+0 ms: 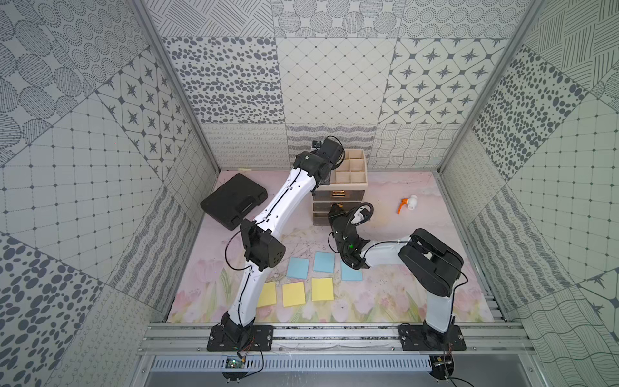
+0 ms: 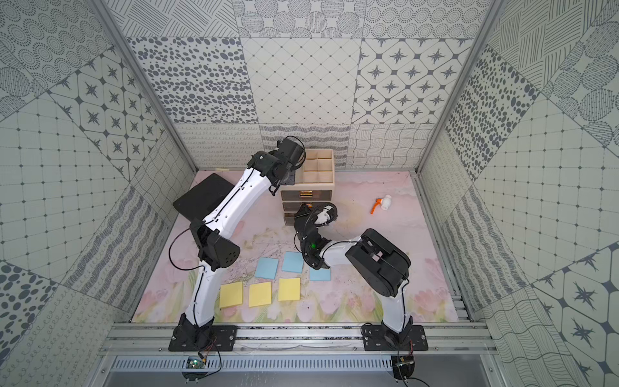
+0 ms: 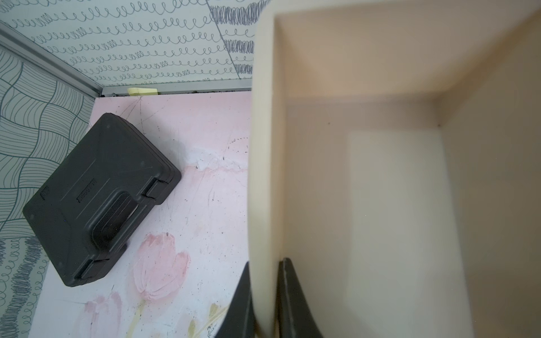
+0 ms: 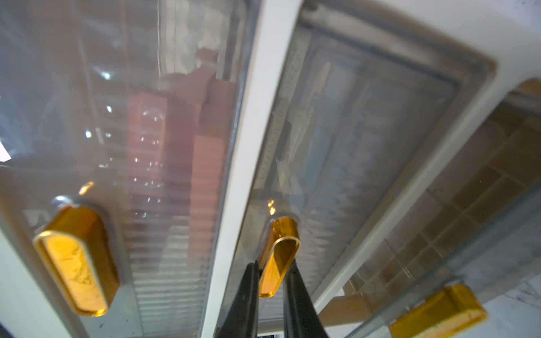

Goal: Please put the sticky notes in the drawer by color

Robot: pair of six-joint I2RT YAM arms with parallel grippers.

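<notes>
The drawer cabinet (image 1: 339,187) stands toward the back of the table, with clear-fronted drawers and gold handles. Its open-topped upper section has a beige wall (image 3: 265,140), and my left gripper is shut on that wall, one finger on each side. Low at the cabinet's front, my right gripper has its fingers apart on either side of the middle drawer's gold handle (image 4: 286,231); whether they press on it I cannot tell. Three blue notes (image 2: 292,262) and three yellow notes (image 2: 260,294) lie flat on the table, one blue partly under the right arm.
A black case (image 1: 234,200) lies left of the cabinet, close to the left arm. An orange and white object (image 1: 408,203) sits to the right. Between these, the table right of the cabinet is free.
</notes>
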